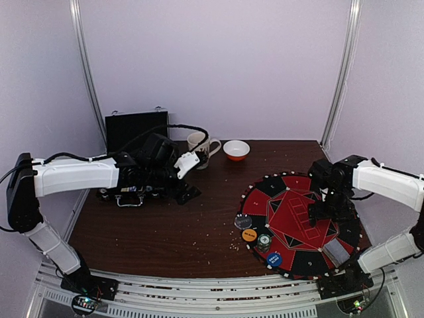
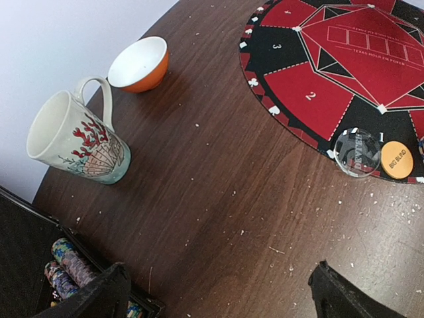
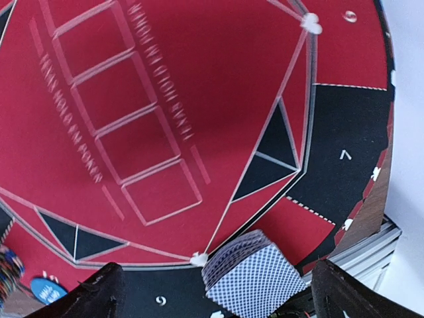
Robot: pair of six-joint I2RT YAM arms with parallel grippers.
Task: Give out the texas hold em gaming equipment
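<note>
A round red and black poker mat (image 1: 301, 242) covers the right side of the table. The card deck (image 3: 255, 281) stands near its front right edge, below my open right gripper, with nothing between the fingers. Along the mat's left front edge lie a clear dealer disc (image 2: 358, 152), an orange big blind disc (image 2: 397, 159), a stack of chips (image 1: 264, 242) and a blue disc (image 1: 274, 259). My left gripper is open and empty over bare table, beside the black case (image 1: 136, 129) holding rows of chips (image 2: 74, 262).
A patterned mug (image 2: 83, 142) and a white and orange bowl (image 2: 140, 65) stand at the back, behind my left gripper. The front left and middle of the dark table (image 1: 152, 238) are clear.
</note>
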